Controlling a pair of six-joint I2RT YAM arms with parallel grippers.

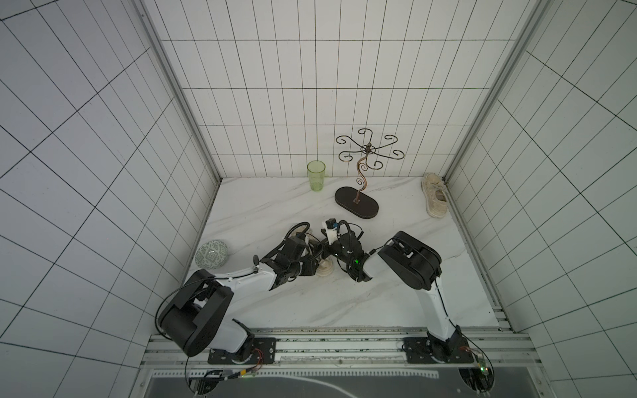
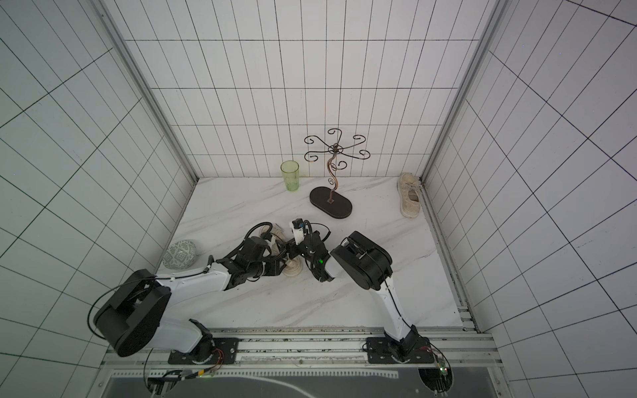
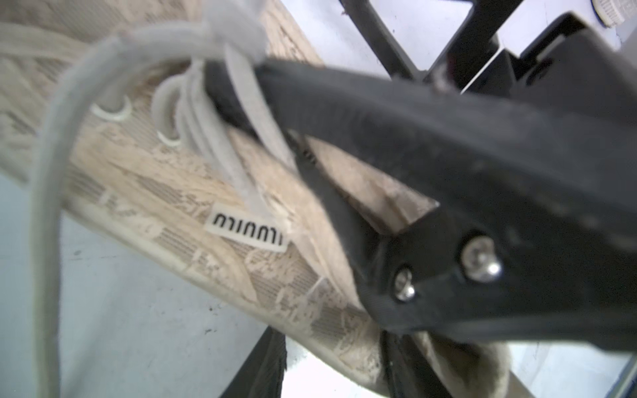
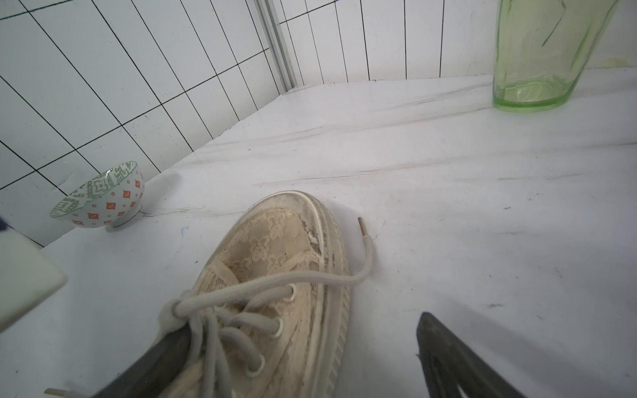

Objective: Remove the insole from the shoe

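A beige lace-up shoe (image 1: 324, 267) (image 4: 278, 238) lies at the table's front middle, mostly hidden by both grippers in the top views. In the left wrist view my left gripper stands open over the shoe's side (image 3: 172, 219), its fingertips at the edge of the fabric. A black bar of an arm crosses the opening, so the insole cannot be made out. In the right wrist view my right gripper is open low at the shoe, one finger among the laces and the other beside it over the table.
A patterned bowl (image 1: 211, 254) is at the left, a green glass (image 1: 316, 175) at the back, a scrolled metal stand (image 1: 357, 202) behind the grippers, a second shoe (image 1: 434, 195) at the back right. The table between is clear.
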